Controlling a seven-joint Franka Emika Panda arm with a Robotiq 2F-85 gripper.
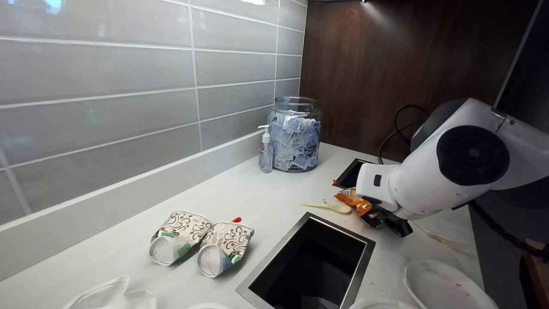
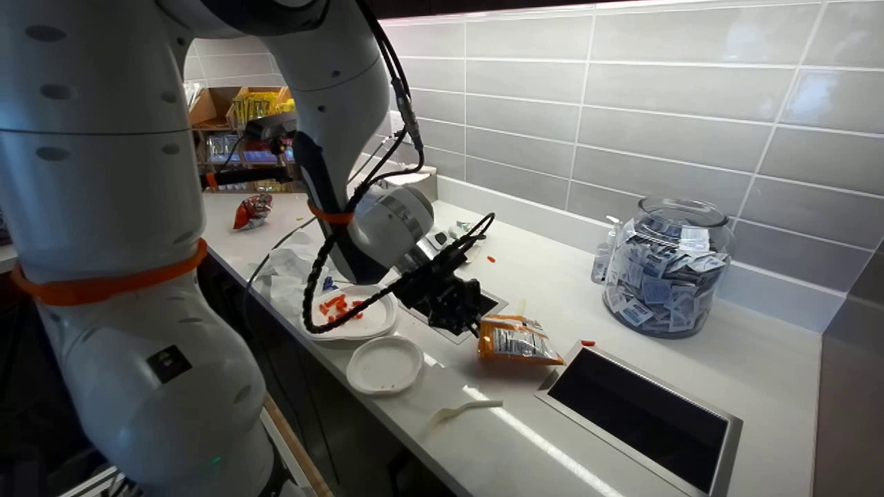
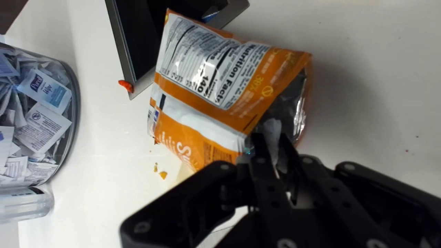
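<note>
An orange snack bag (image 3: 198, 111) with a white nutrition label fills the middle of the wrist view. Its near edge is pinched by my gripper, whose black fingers are shut on a pale, silvery fold of it. In exterior view 2 the bag (image 2: 515, 341) extends to the right from the gripper (image 2: 474, 322), low over the white counter. Whether its underside touches the counter is hard to tell. From exterior view 1, the gripper partly hides the bag (image 1: 353, 201).
Rectangular metal-framed openings (image 1: 319, 262) flank the bag. A clear jar of packets (image 1: 295, 139) and a pump bottle (image 1: 265, 154) stand by the wall. Two patterned cups (image 1: 180, 234) lie tipped over. A wooden spoon (image 1: 334, 207) and white plates (image 2: 385, 364) are close by.
</note>
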